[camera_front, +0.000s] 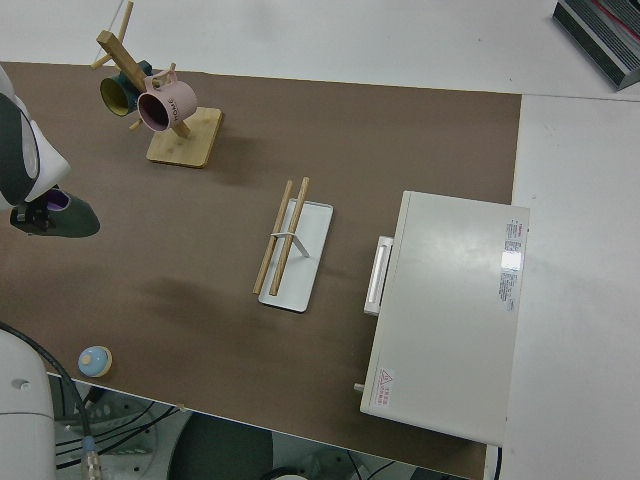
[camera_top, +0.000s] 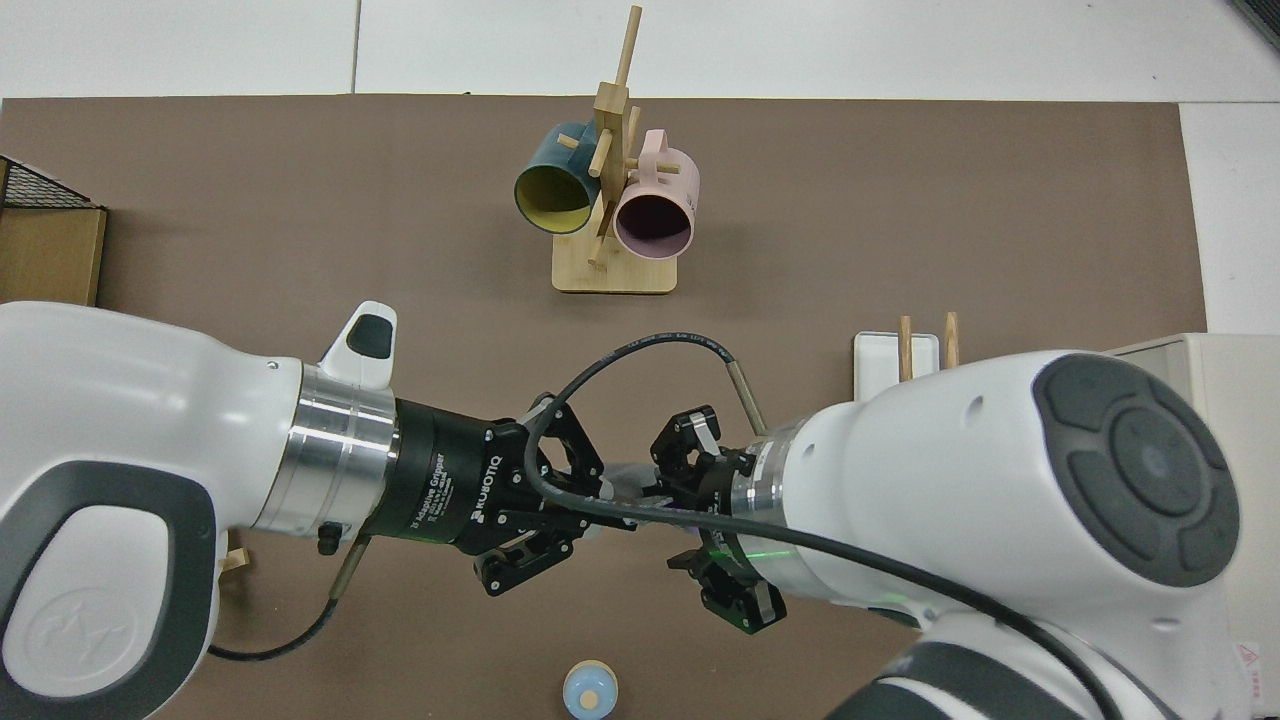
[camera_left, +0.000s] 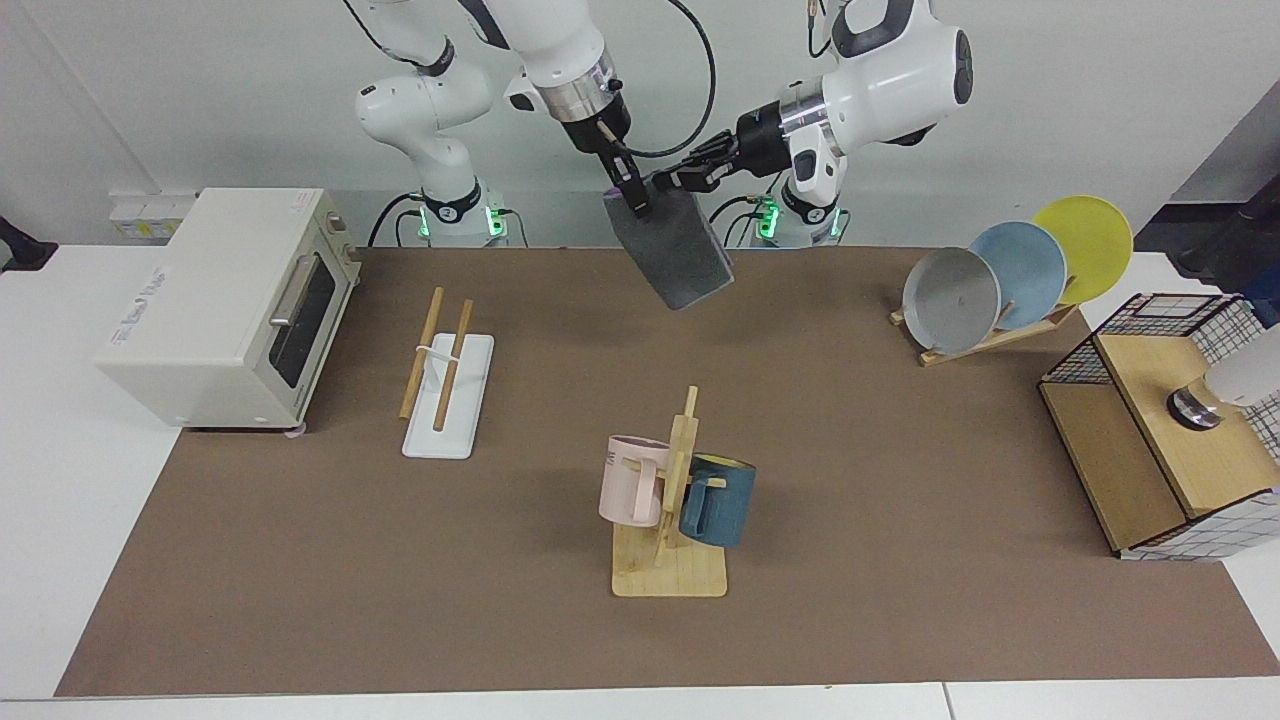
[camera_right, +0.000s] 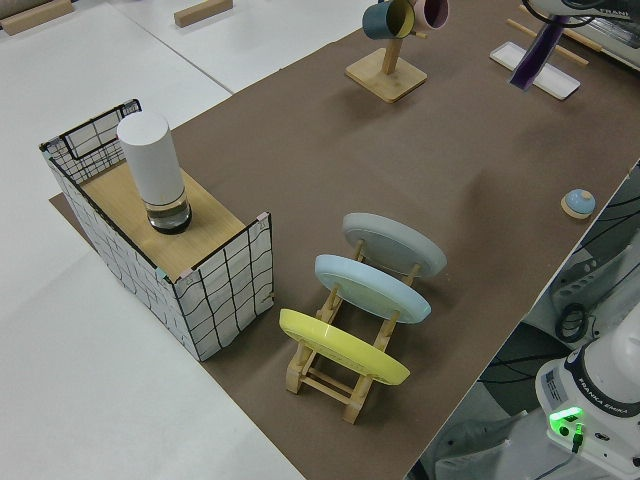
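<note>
My two grippers meet above the near middle of the table. In the top view, the left one (camera_top: 540, 504) comes from the left, the right one (camera_top: 708, 516) from the right, close together. A dark grey flat piece (camera_left: 672, 252) with some purple hangs at their fingers in the left camera view; whether one or both hold it, and how the fingers stand, I cannot tell. A mug tree (camera_left: 668, 576) carries a pink mug (camera_left: 624, 492) and a blue mug (camera_left: 726, 510). A small blue round object (camera_top: 590, 696) lies near the front edge.
A white appliance (camera_front: 445, 320) and a white stand (camera_front: 315, 240) with wooden rods are at one side; a dish rack with plates (camera_right: 340, 345) and a wire-sided shelf (camera_right: 215, 230) at the other. The middle of the mat is mostly clear.
</note>
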